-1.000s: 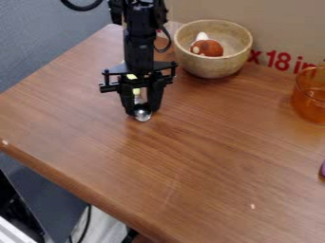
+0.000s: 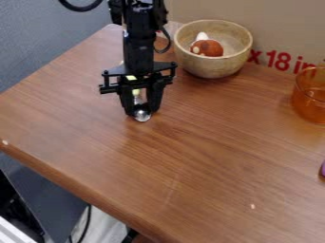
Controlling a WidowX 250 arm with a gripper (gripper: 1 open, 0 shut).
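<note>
My black gripper [image 2: 140, 102] is low over the wooden table [image 2: 178, 180], left of centre, at a small object [image 2: 143, 115] with a silvery round end and a pale yellowish part. The gripper's body and fingers hide most of this object, and I cannot tell whether they are shut on it.
A cream bowl [image 2: 214, 61] holding a brown and white item stands behind the gripper to the right. An orange clear container [image 2: 309, 100] is at the right edge, with a purple thing [image 2: 322, 169] below it. The table's front and centre right are clear. A cardboard box stands behind.
</note>
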